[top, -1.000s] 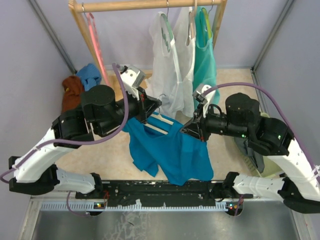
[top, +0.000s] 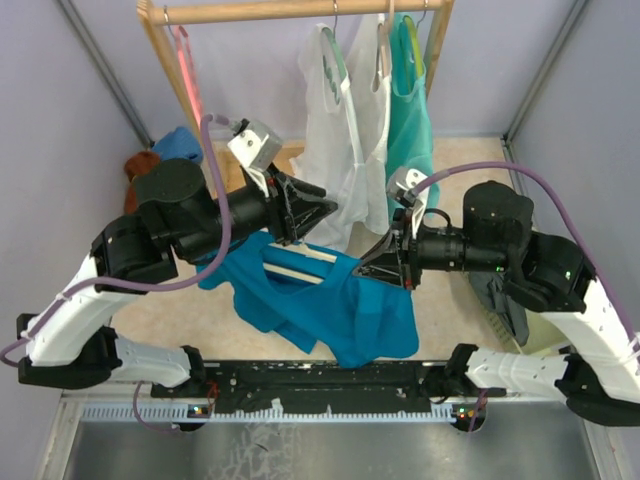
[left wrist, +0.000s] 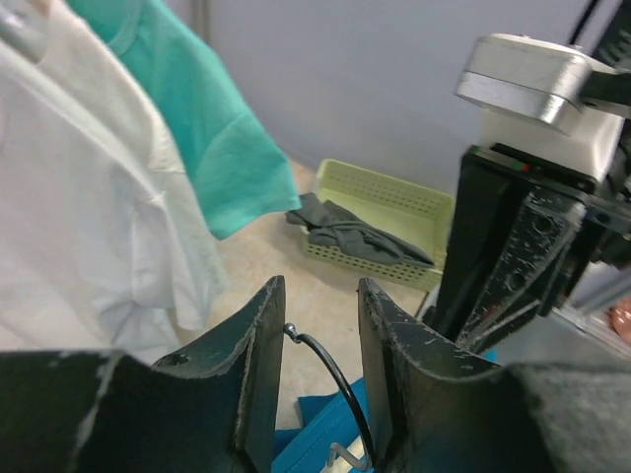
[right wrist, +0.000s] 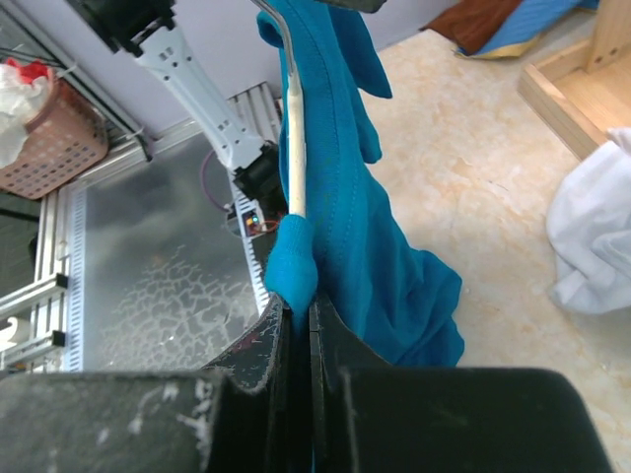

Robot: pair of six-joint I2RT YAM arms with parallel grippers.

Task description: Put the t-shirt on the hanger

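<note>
The blue t-shirt hangs spread between my two arms. Pale wooden hanger bars show at its neck opening. My right gripper is shut on the blue cloth, where a covered end of the wooden hanger enters the fabric. In the left wrist view, my left gripper stands part open, its two fingertips apart. The thin metal hanger hook rises between them, with a gap visible on both sides. Seen from the top, the left fingers hide the hook.
White garments and a teal one hang on the wooden rack behind, close to the left gripper. A pink hanger hangs at left. The green basket with dark cloth sits at right.
My left gripper went up. The right gripper shifted slightly left, up and toward the front. The shirt's left part has spread further left.
</note>
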